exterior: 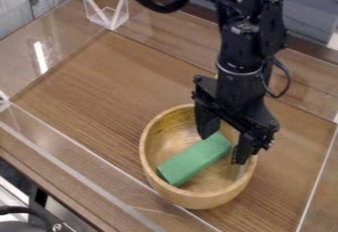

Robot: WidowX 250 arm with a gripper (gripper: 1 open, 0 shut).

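A tan round bowl [169, 182] sits on the wooden table at the lower middle. Inside it lies a green elongated block [192, 161]. My black gripper [227, 135] is low over the bowl's back right part, its fingers beside the block's upper end. Whether anything is between the fingers is hard to tell.
The wooden table [86, 103] is clear to the left of the bowl and at the right. A clear V-shaped holder [107, 9] stands at the back left edge. Table edges run along the left and back.
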